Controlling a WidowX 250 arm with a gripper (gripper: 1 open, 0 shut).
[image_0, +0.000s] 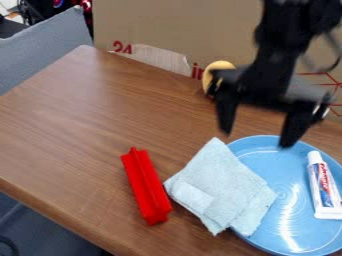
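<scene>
My black gripper (257, 130) is blurred, held open above the back part of the blue plate (287, 230), with nothing visible between its fingers. A light blue folded cloth (221, 188) lies partly on the plate's left side and partly on the table. A toothpaste tube (325, 185) rests on the right of the plate. A red elongated object (146, 185) lies on the wooden table left of the cloth.
A cardboard box (171, 30) stands along the back, with a yellow round object (214, 75) in front of it, partly hidden by the arm. The table's left half (94, 110) is otherwise clear. A grey surface (38, 55) lies beyond its left edge.
</scene>
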